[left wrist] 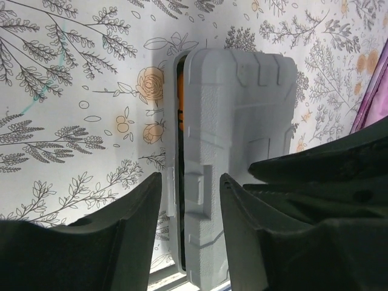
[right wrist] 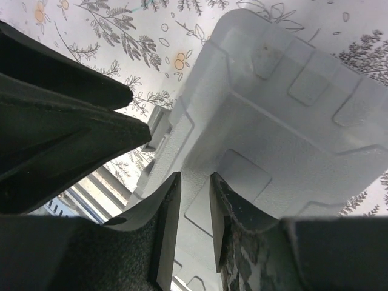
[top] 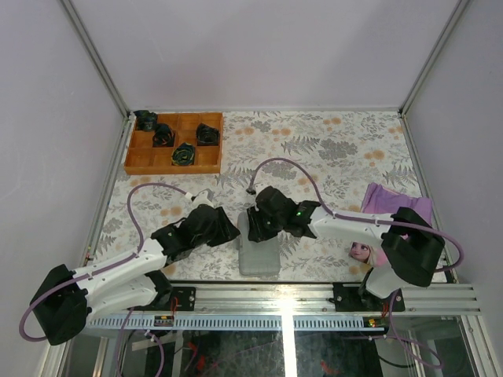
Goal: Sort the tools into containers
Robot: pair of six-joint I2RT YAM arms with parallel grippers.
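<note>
A grey plastic tool case (top: 259, 259) with its lid slightly ajar lies at the front middle; in the left wrist view the case (left wrist: 206, 121) shows orange inside its side gap. My left gripper (top: 228, 232) is at its left side, fingers (left wrist: 133, 242) apart in front of that edge, nothing seen between them. My right gripper (top: 255, 228) is over the case's upper part; in the right wrist view its fingers (right wrist: 160, 230) stand slightly apart above the lid (right wrist: 285, 133).
An orange compartment tray (top: 177, 168) with dark bundles sits at the back left. A purple-pink cloth bag (top: 393, 204) lies at the right. The back middle of the table is clear.
</note>
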